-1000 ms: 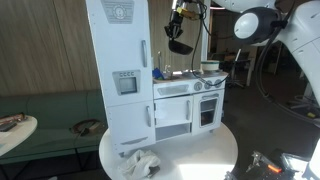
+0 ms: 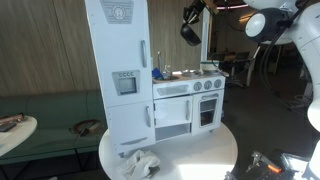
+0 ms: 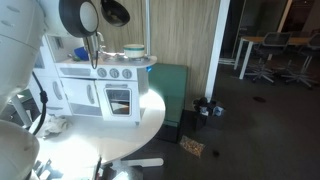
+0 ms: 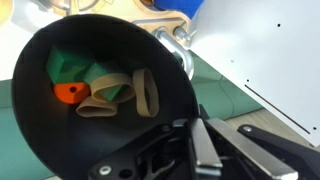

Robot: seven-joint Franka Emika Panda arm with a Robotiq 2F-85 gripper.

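Observation:
A black pan (image 4: 105, 120) fills the left of the wrist view, held up in the air by my gripper, which is shut on it at its near edge. Green blocks (image 4: 68, 66), an orange piece (image 4: 70, 93) and tan bands (image 4: 146, 92) lie inside. From exterior view 1, the pan (image 2: 190, 35) hangs well above the toy kitchen's counter (image 2: 175, 81). In exterior view 2 the same pan (image 3: 115, 12) shows at the top, partly cut off by the frame. The exact grip point is hard to make out.
A light pot (image 2: 209, 66) stands at the right end of the counter. The tall white toy fridge (image 2: 123, 75) rises on the left. A white cloth (image 2: 139, 164) lies on the round white table (image 2: 197, 160). Open air surrounds the pan.
My arm has carried the pan up and to the right in exterior view 1. The pan's tilt looks different too. The kitchen, the pot and the cloth have stayed put.

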